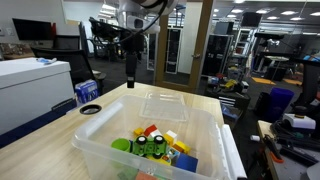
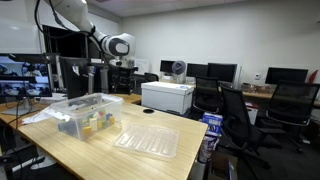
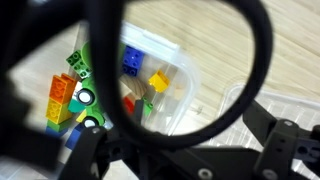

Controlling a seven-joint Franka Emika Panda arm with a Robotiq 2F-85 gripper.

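Observation:
My gripper (image 1: 130, 80) hangs above the far left part of a clear plastic bin (image 1: 210, 128), apart from it. Whether its fingers are open or shut is hard to make out. In the wrist view a blurred black loop (image 3: 262, 45) fills much of the picture close to the camera; I cannot tell what it is. Inside the bin lie colourful blocks, among them a blue block (image 1: 186, 162), a yellow block (image 3: 159, 81) and an orange block (image 3: 62, 88). Green pieces with round dark eyes (image 1: 141, 144) sit among them.
A clear flat lid (image 2: 150, 140) lies on the wooden table (image 2: 110, 155) beside the bin. Left of the bin in the first exterior view is a dark round ring (image 1: 90, 109), near a white cabinet (image 1: 35, 92). Free table room shows at the front left.

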